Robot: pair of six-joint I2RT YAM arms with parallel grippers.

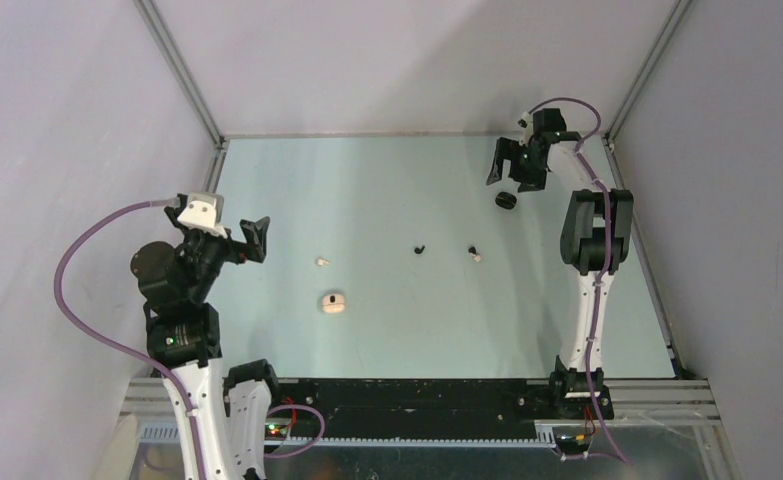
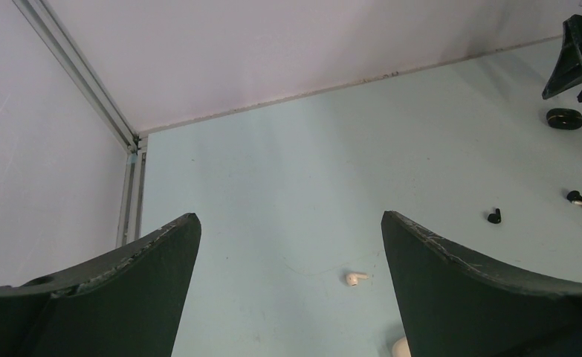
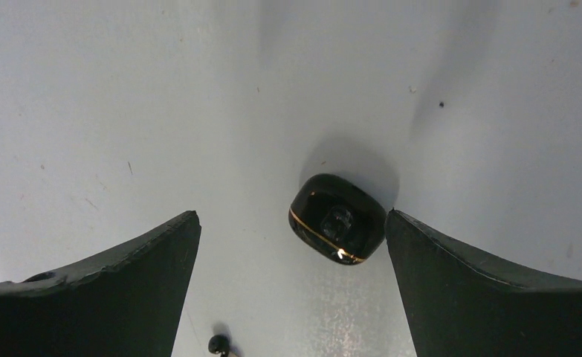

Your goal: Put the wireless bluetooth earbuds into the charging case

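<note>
A glossy black charging case (image 3: pixel 337 219) with a gold seam, lid closed, lies on the table at the back right. My right gripper (image 1: pixel 505 187) hangs above and just behind it, open and apart from it. In the right wrist view the case shows between the fingers, nearer the right one. One black earbud (image 1: pixel 419 250) lies mid-table. To its right a black earbud (image 1: pixel 472 249) and a white one (image 1: pixel 477 258) lie together. Another white earbud (image 1: pixel 322 262) lies near the white case (image 1: pixel 333 302) on the left. My left gripper (image 1: pixel 258 240) is open and empty.
Walls rise behind and on both sides of the table (image 1: pixel 397 340). Its back middle and front middle are bare. The left gripper stays at the left edge, well clear of the small parts.
</note>
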